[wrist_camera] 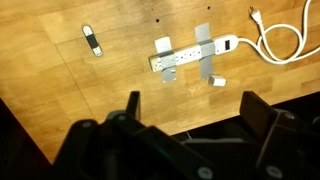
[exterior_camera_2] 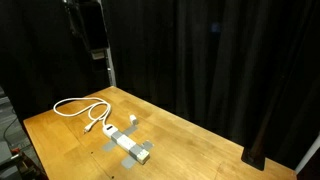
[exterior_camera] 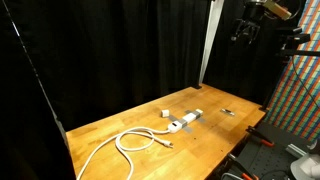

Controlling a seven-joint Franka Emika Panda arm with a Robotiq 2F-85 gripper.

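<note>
My gripper hangs high above the wooden table, its dark fingers spread wide with nothing between them. A white power strip (wrist_camera: pixel 180 57) lies flat below, held to the table by strips of grey tape (wrist_camera: pixel 206 62). Its white cord (wrist_camera: pixel 283 60) curls away to a loose plug (wrist_camera: pixel 256 16). Beside the strip and apart from it sits a small white block (wrist_camera: pixel 218 81), which could be a plug adapter. A small black-and-white item (wrist_camera: pixel 92 40) lies off on its own; what it is cannot be made out.
Black curtains (exterior_camera: pixel 130 60) stand behind the table (exterior_camera: pixel 195 155). Much of the tabletop around the strip is bare. A patterned colourful panel (exterior_camera: pixel 297 100) shows at the right in the first exterior view.
</note>
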